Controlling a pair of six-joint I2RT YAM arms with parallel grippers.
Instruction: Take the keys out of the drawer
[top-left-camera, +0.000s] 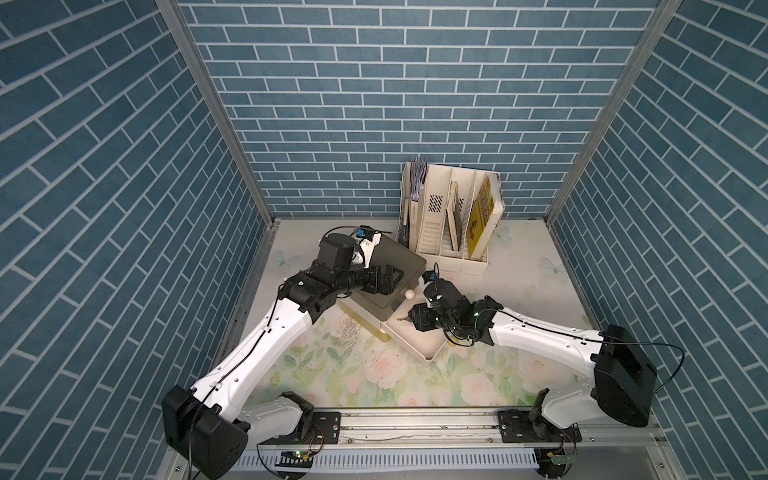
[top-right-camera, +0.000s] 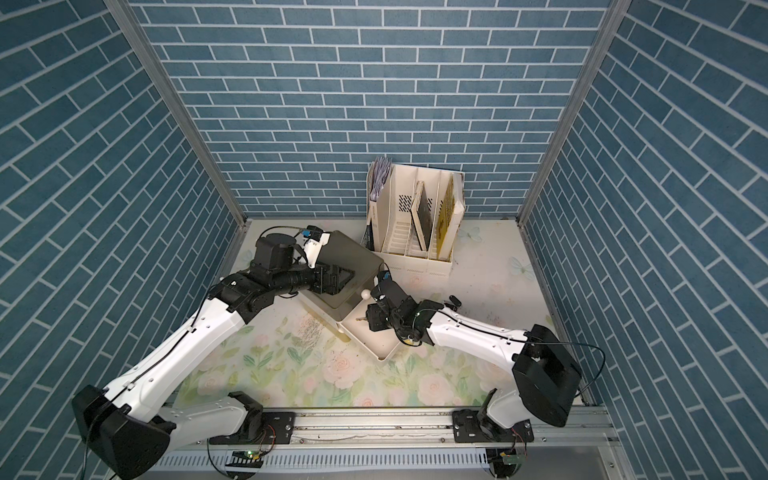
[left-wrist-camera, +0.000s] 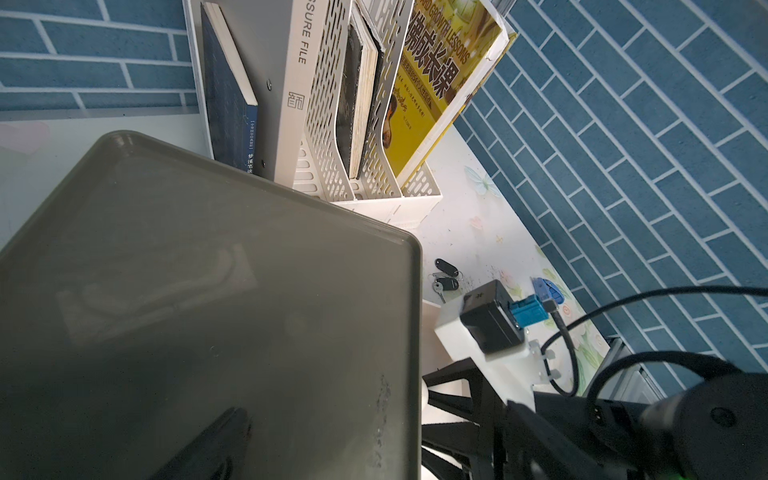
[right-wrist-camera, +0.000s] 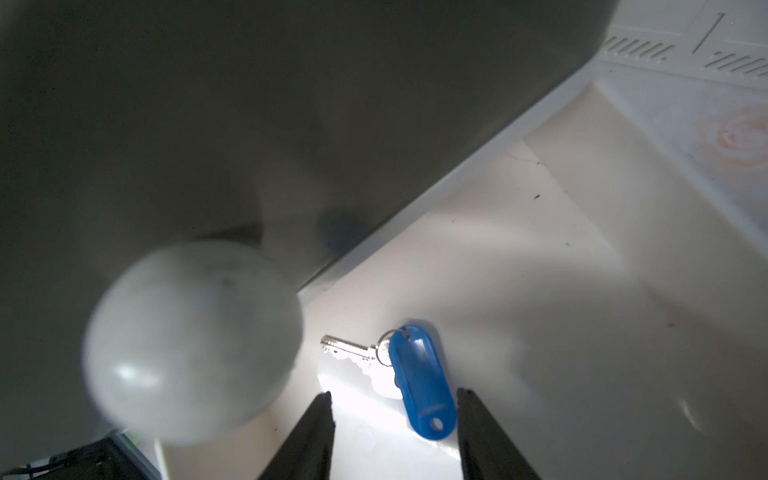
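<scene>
Inside the pulled-out drawer (top-left-camera: 424, 344) lies a silver key with a blue tag (right-wrist-camera: 424, 384), flat on the drawer's pale floor. My right gripper is over it, open, its two fingertips on either side of the tag's lower end and nothing gripped. From the top views that gripper hides most of the tag; only the key's tip (top-left-camera: 403, 319) shows. The drawer's round white knob (right-wrist-camera: 196, 340) looms close at the left of the right wrist view. Above the grey cabinet top (left-wrist-camera: 240, 280) stands my left gripper (top-left-camera: 388, 279); whether its fingers are parted is unclear.
A file rack (top-left-camera: 456, 212) with books stands behind the drawer. Other keys with black tags (left-wrist-camera: 446, 276) lie on the table to its right, with a blue tag (left-wrist-camera: 548, 289) farther over. The table's front is clear.
</scene>
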